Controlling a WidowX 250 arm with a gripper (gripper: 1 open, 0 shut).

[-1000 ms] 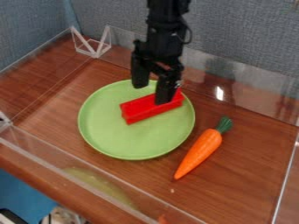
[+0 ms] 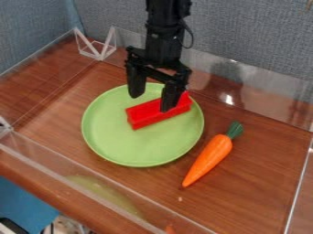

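A red block lies on a green plate. My black gripper is open above the plate, its fingers spread over and just behind the block; whether they touch it I cannot tell. An orange carrot with a green top lies on the wooden surface to the right of the plate, toward the front.
Clear panels edge the wooden tray. A white wire frame stands at the back left, with another white piece at the left front edge. Bare wood is free left and right of the plate.
The gripper now sits slightly further left than about a second ago. The block, plate and carrot look unmoved.
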